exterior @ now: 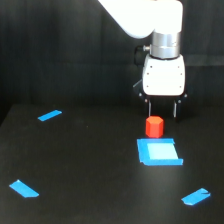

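Note:
A small red block [154, 127] stands on the dark table just behind a white square [161, 151] edged with blue tape. Above and slightly to the right of the block in the picture, my gripper [162, 107] points straight down. Its two thin dark fingers are apart, with no object visible between them. Whether the fingertips are at the block's depth is hard to judge from this single view.
Blue tape strips lie at the far left [50, 115], the front left [24, 188] and the front right [196, 197]. Otherwise the dark tabletop [90, 160] is bare, with a black curtain [60, 50] behind.

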